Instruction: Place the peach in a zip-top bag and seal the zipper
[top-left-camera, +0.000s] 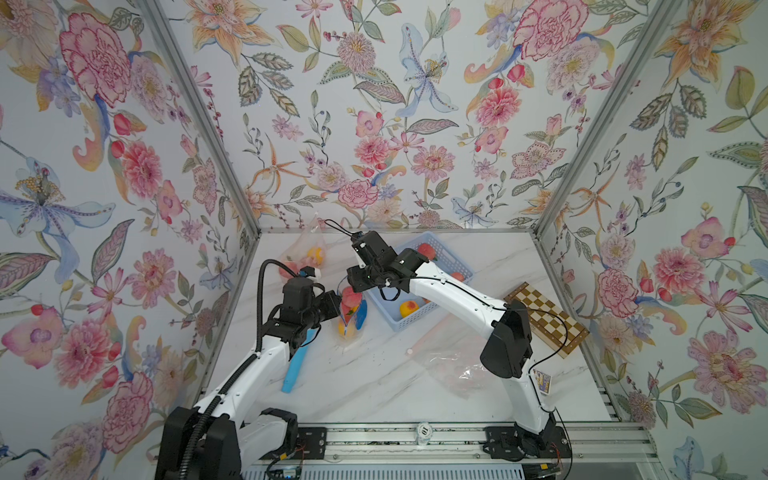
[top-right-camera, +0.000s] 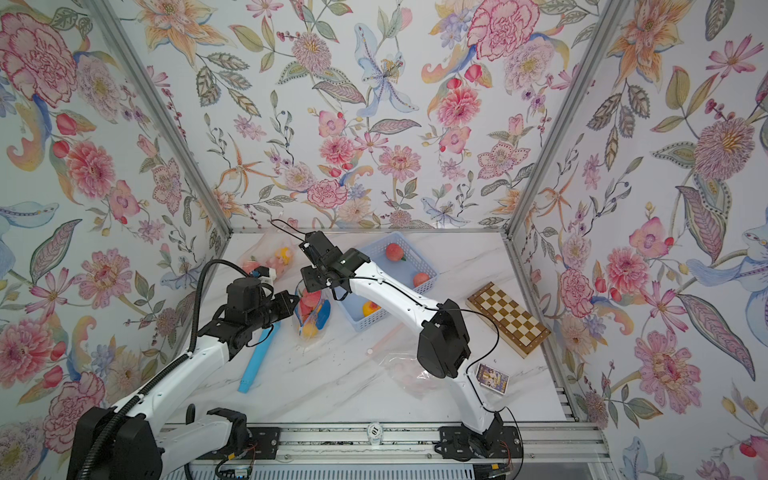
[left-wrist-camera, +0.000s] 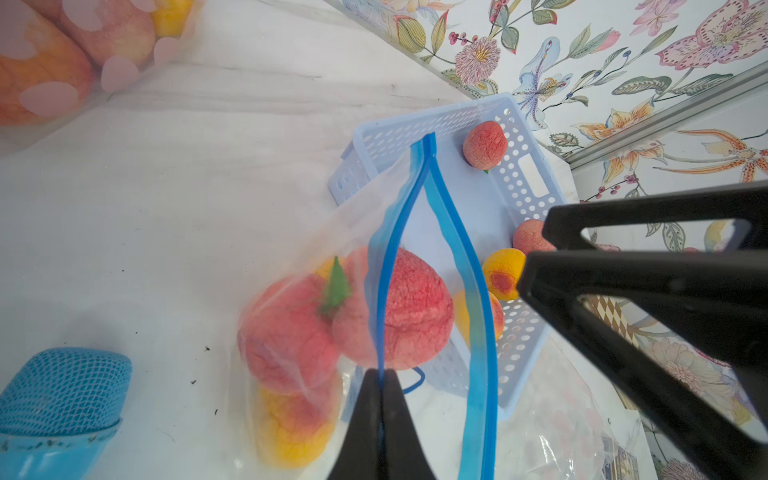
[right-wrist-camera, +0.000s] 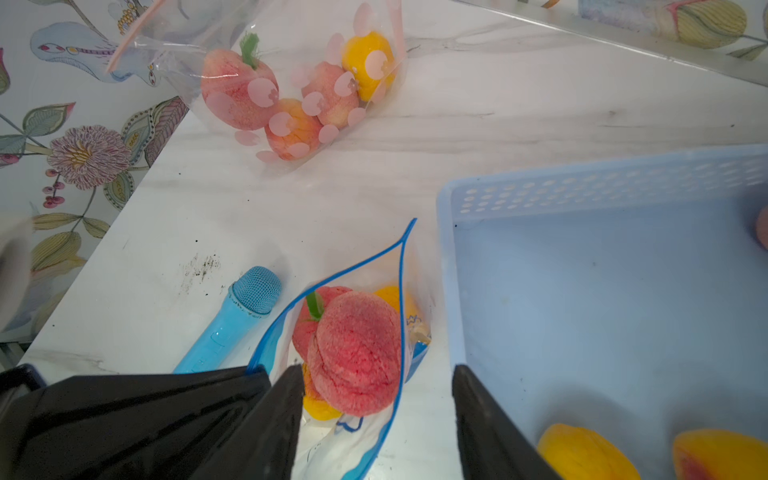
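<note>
A clear zip bag with blue zipper strips (left-wrist-camera: 480, 360) stands with its mouth spread apart. Inside, a red peach (right-wrist-camera: 356, 352) sits uppermost, just below the mouth, over other fruit such as a red peach with a green leaf (left-wrist-camera: 288, 336) and a yellow-orange one (left-wrist-camera: 296, 428). My left gripper is shut on one zipper strip at the bag's rim. Over the opening, my right gripper is open, its fingers (right-wrist-camera: 276, 416) apart, with nothing held between them; the peach shows below.
The light-blue basket (right-wrist-camera: 452, 240) with more fruit stands close right of the bag. A blue microphone (right-wrist-camera: 256, 288) lies left. Another filled bag (right-wrist-camera: 312, 120) is behind. A flat clear bag (top-left-camera: 452, 364) and chessboard (top-left-camera: 548, 317) lie right.
</note>
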